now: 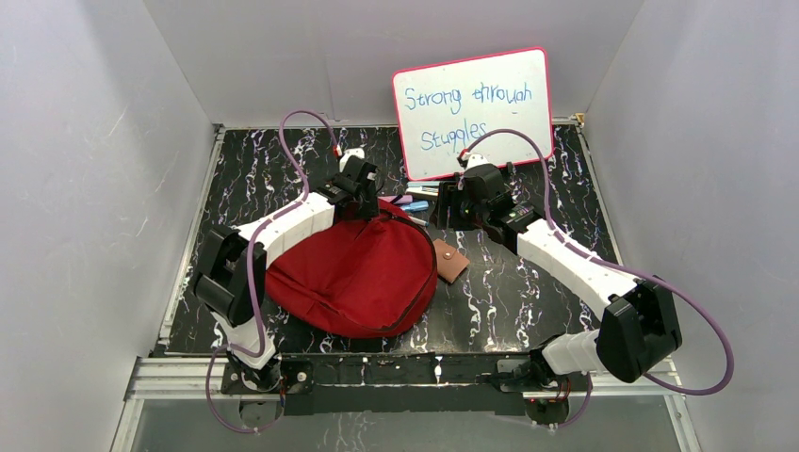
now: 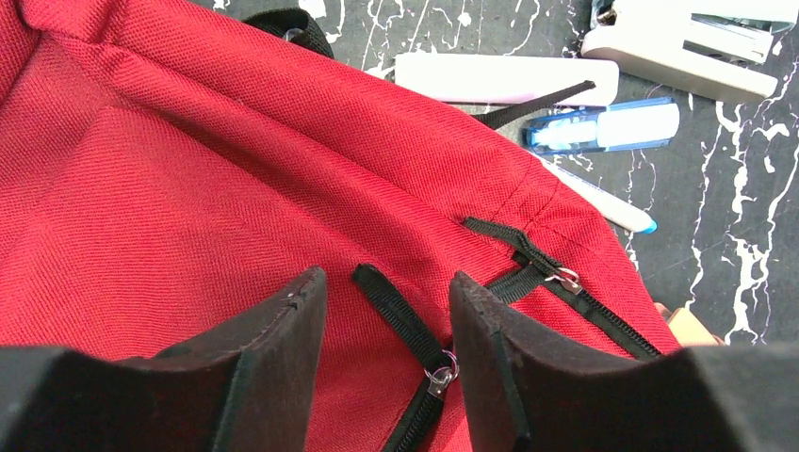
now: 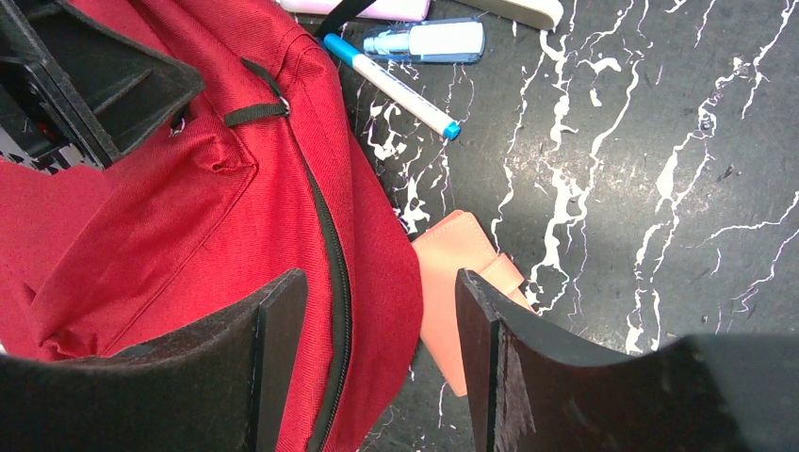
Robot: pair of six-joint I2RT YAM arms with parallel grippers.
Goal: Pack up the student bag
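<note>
The red bag (image 1: 353, 282) lies flat on the dark marbled table, its black zipper (image 3: 334, 292) running along the right edge. Over its upper end is my left gripper, fingers part open. Between and just beyond those fingertips shows a black zipper pull tab (image 2: 400, 315) with a metal ring; I cannot tell whether either finger touches it. A second black strap and zipper slider (image 2: 563, 277) lie to its right. My right gripper is open above the bag's right edge, with nothing gripped; a brown wallet (image 3: 457, 259) lies below it, partly hidden by a finger.
Beyond the bag lie a blue-tipped marker (image 3: 400, 89), a blue-cased item (image 3: 429, 40), a pink-white case (image 2: 504, 77) and a stapler (image 2: 678, 52). A whiteboard (image 1: 471, 113) leans at the back. Table to the right is clear.
</note>
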